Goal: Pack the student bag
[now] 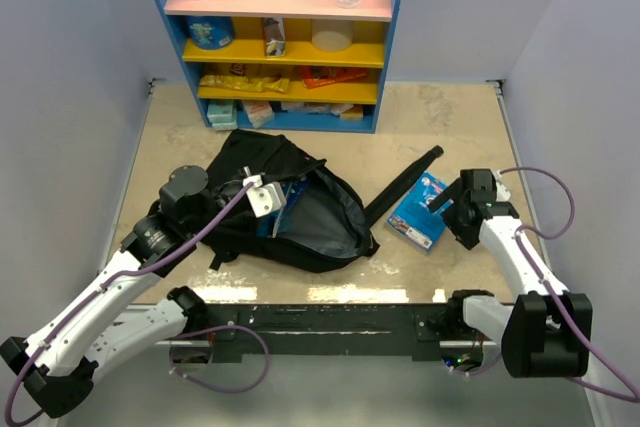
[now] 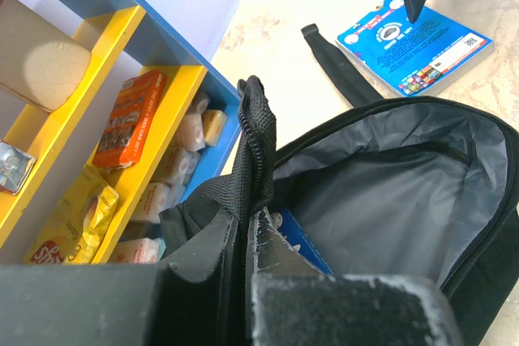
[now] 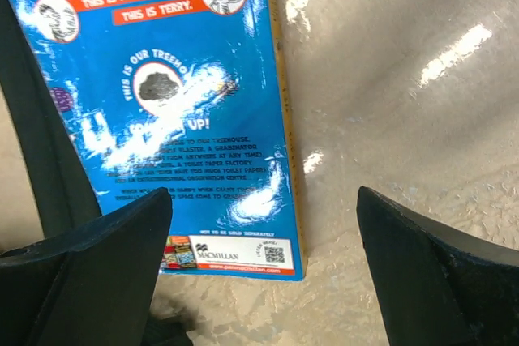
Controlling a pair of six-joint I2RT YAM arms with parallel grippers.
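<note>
The black bag (image 1: 318, 215) lies on the table with its grey-lined mouth gaping wide. Something blue (image 2: 302, 239) shows partly inside it. My left gripper is shut on the bag's black edge (image 2: 257, 147), pulling it up into a peak. To the right of the bag, a blue book (image 3: 199, 111) lies flat, back cover up. My right gripper stands open over the table at the book's lower right corner, with nothing gripped. From above, the right arm covers the book's right edge a little.
A black strap (image 1: 405, 185) runs from the bag along the book's left side. At the back stands a blue shelf (image 1: 396, 17) with yellow boards holding packets and bottles. Bare table lies behind the book and at the far right.
</note>
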